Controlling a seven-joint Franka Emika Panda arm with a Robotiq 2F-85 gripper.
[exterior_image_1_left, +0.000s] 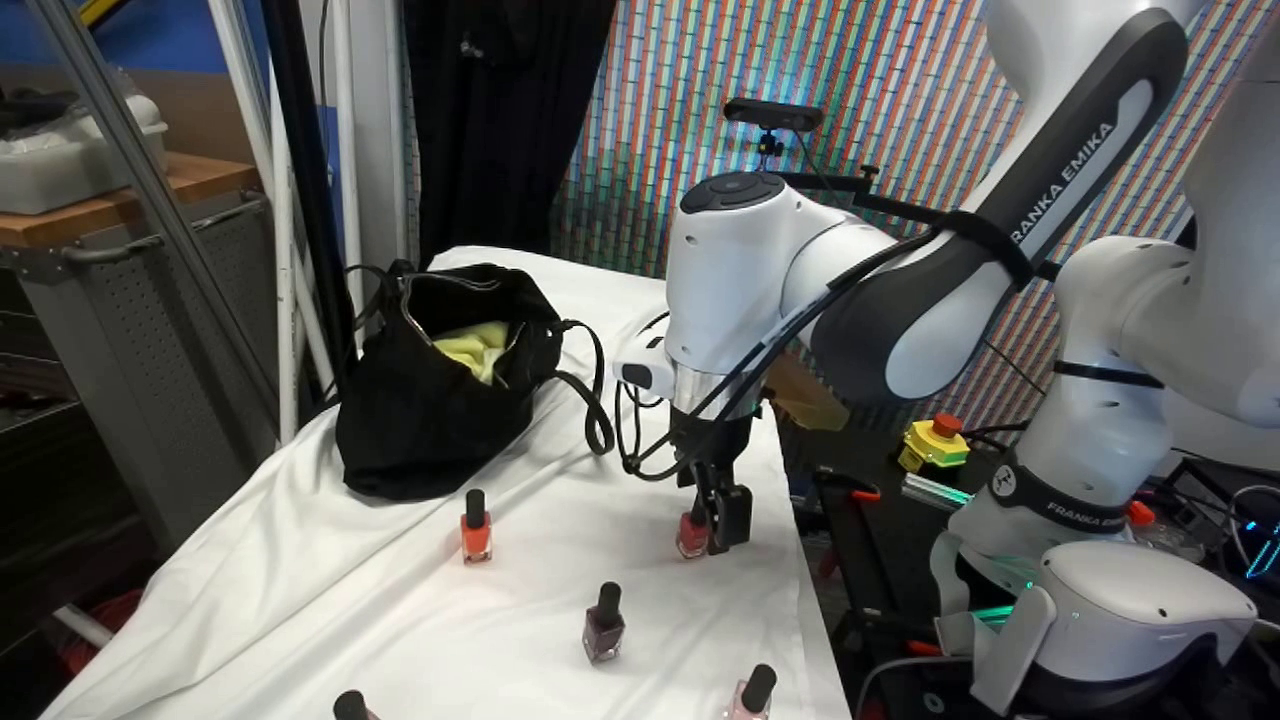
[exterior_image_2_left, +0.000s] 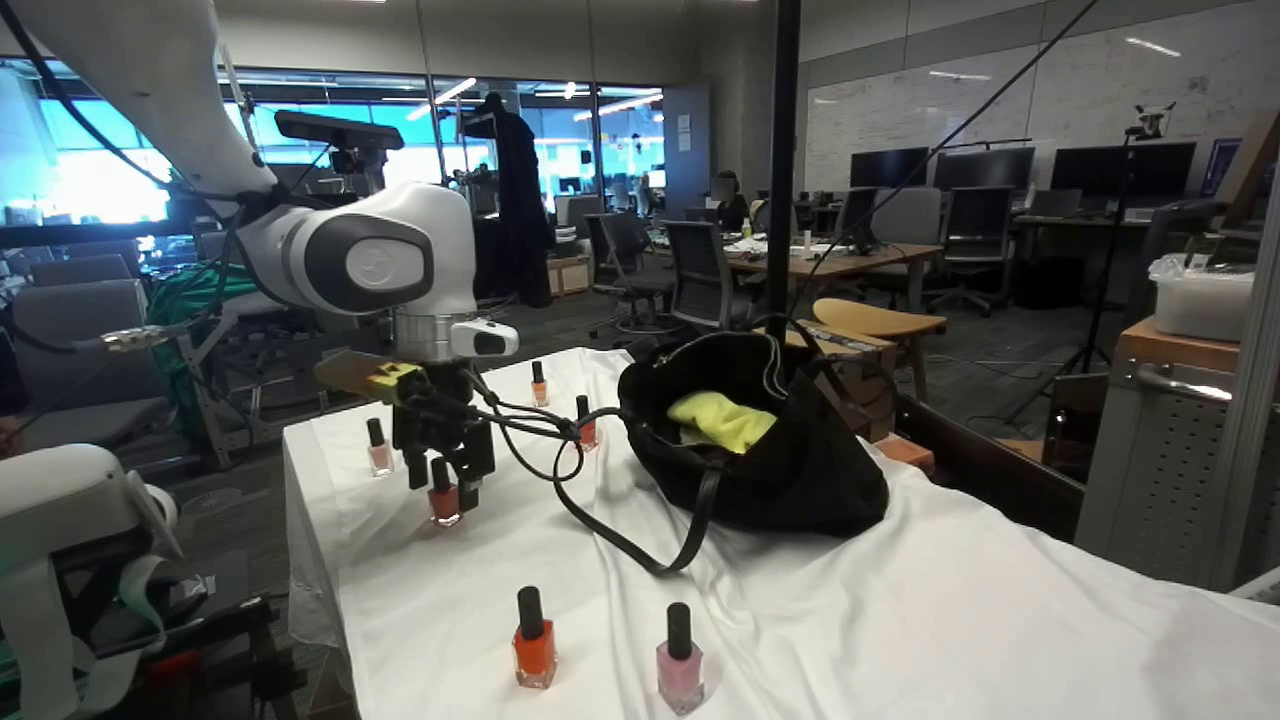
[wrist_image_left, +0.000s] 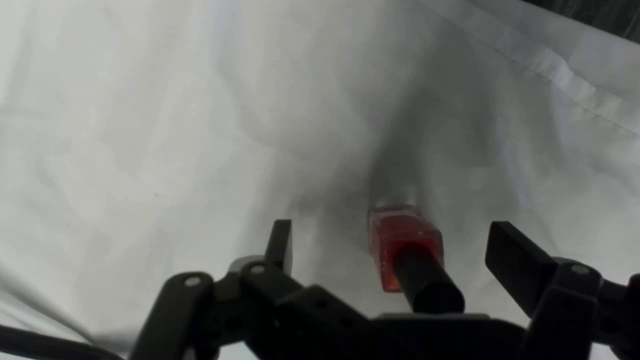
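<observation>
A red nail polish bottle with a black cap (wrist_image_left: 411, 243) stands upright on the white cloth in the wrist view. My gripper is open around it, one finger on each side. Bare cloth shows between the glass and both fingers, and the bottle lies nearer the right one. In exterior view 1 the gripper (exterior_image_1_left: 710, 542) partly covers this red bottle (exterior_image_1_left: 691, 536). From the other side, exterior view 2 shows the bottle (exterior_image_2_left: 445, 504) resting on the table below the gripper (exterior_image_2_left: 446, 480).
A black bag (exterior_image_1_left: 414, 420) with yellow cloth (exterior_image_1_left: 477, 348) inside stands open on the table. Other upright bottles include an orange-red one (exterior_image_1_left: 476, 540), a dark one (exterior_image_1_left: 605, 634) and a pink one (exterior_image_2_left: 680, 674). The table's edge (exterior_image_1_left: 811, 600) is close to the gripper.
</observation>
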